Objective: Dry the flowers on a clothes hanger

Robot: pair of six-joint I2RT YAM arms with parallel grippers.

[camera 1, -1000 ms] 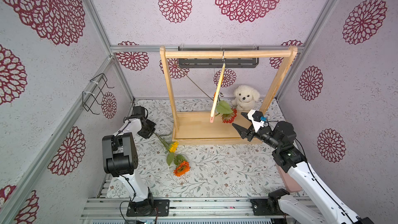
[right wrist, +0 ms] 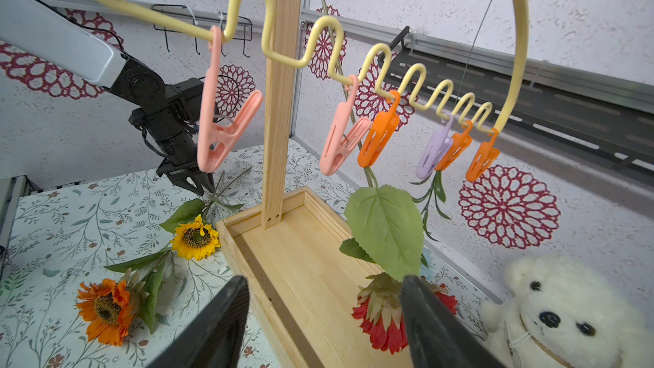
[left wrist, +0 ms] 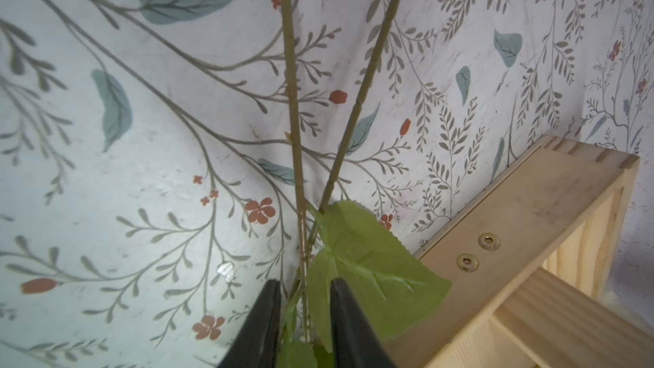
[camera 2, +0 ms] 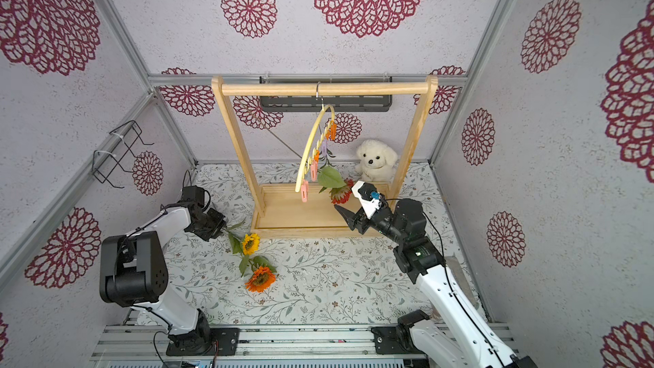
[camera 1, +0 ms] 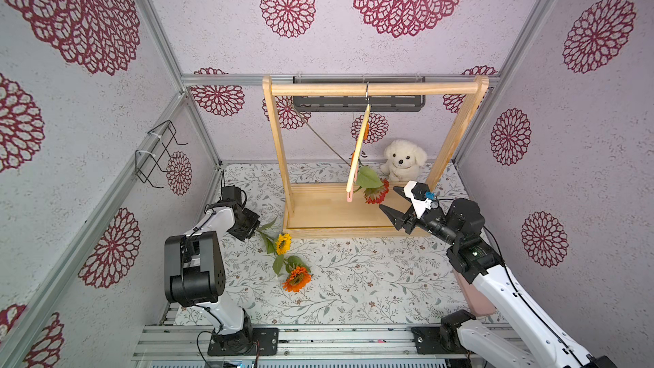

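Note:
A yellow hanger (right wrist: 269, 47) with coloured clips hangs from the wooden rack. A red flower (right wrist: 381, 306) with a long stem hangs upside down from it over the rack's base. A yellow sunflower (camera 1: 283, 243) and an orange flower (camera 1: 297, 278) lie on the mat left front of the rack. My left gripper is open low over their stems, with stems and a leaf below and between its fingertips. My right gripper (camera 1: 393, 203) stands open, empty, right of the hanger, facing it.
A white plush dog (camera 1: 402, 160) sits at the back right. The wooden base (camera 1: 323, 231) borders the flowers. The front centre of the mat (camera 1: 368, 279) is clear. A wire rack (camera 1: 153, 156) is on the left wall.
My left arm has moved slightly toward the front, with its gripper lower along the stems. The two loose flowers shifted slightly. My right gripper moved very little.

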